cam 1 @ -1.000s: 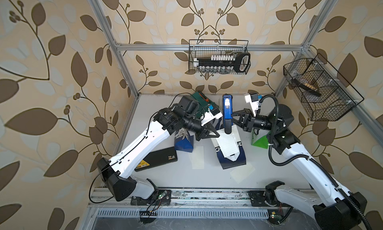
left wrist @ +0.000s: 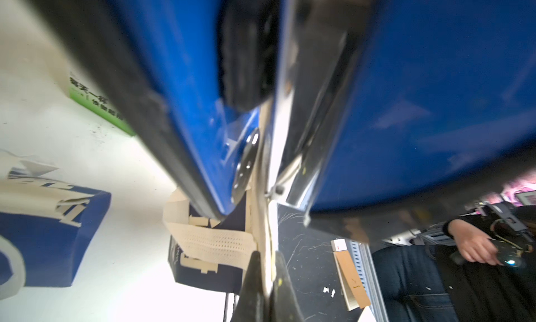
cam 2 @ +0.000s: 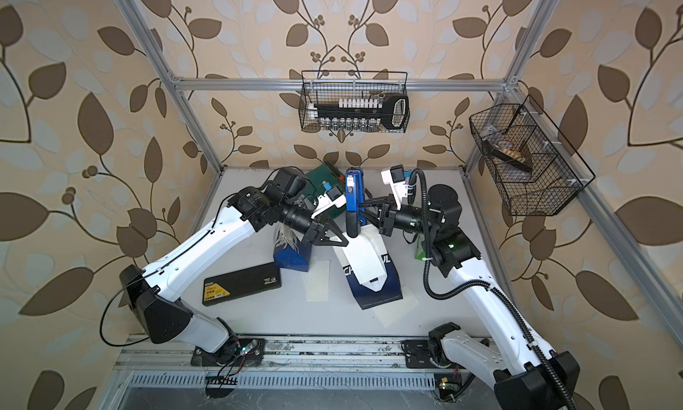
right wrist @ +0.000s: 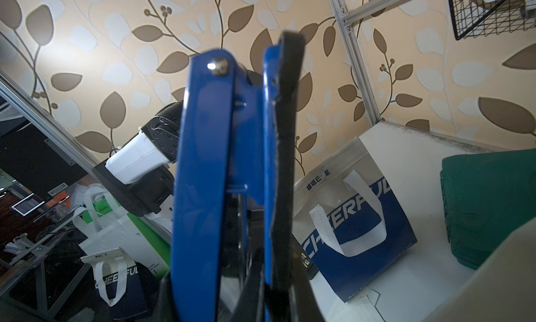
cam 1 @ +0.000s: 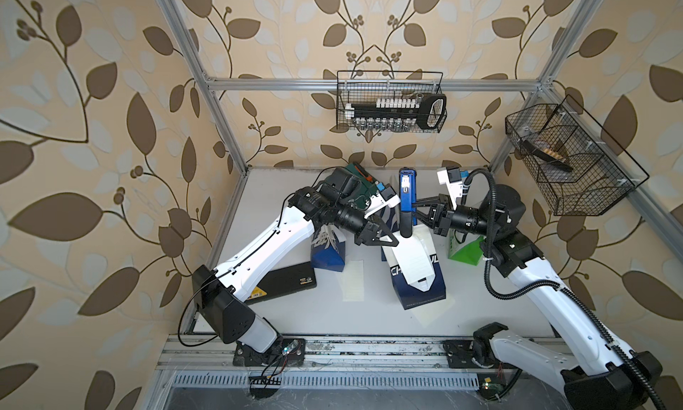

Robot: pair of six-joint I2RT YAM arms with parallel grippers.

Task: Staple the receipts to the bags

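A blue stapler (cam 1: 407,189) stands with its black end down in my right gripper (cam 1: 416,209), which is shut on it. Below it hangs a navy-and-white paper bag (cam 1: 419,297) with a white receipt (cam 1: 414,264) lying against its front. My left gripper is shut, its fingertips pinching the bag's thin top edge and the receipt. In the left wrist view, the stapler's jaws (left wrist: 424,109) straddle that edge, just past my fingertips. The right wrist view has the stapler (right wrist: 206,154) close up; whether a staple is in the paper cannot be seen.
Another blue bag (cam 1: 328,253) stands left of centre, with a loose receipt (cam 1: 353,280) beside it. A black box (cam 1: 284,280) lies front left, a green case (cam 2: 321,182) at the back, a green bag (cam 1: 466,249) at right. A pale paper (cam 1: 432,312) lies in front.
The held bag and receipt have shifted right and toward the front with my left gripper. The stapler moved slightly right in view. It stays in my right gripper.
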